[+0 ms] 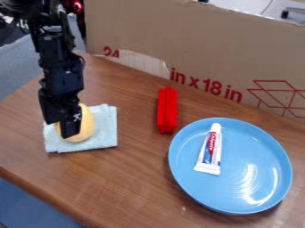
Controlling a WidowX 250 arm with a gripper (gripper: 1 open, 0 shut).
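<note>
My black gripper (64, 116) is at the left, lowered over a round yellow object (80, 131) that rests on a folded pale cloth (102, 135). Its fingers partly cover the yellow object; whether they are open or shut on it is hard to tell. To the right, a white toothpaste tube (210, 150) lies on a blue plate (256, 178). A red oblong object (168, 110) lies on the wooden table behind the plate.
A large cardboard box (202, 49) stands along the back of the table (137, 187). The table's front-left edge borders a blue area. The table's front middle is clear.
</note>
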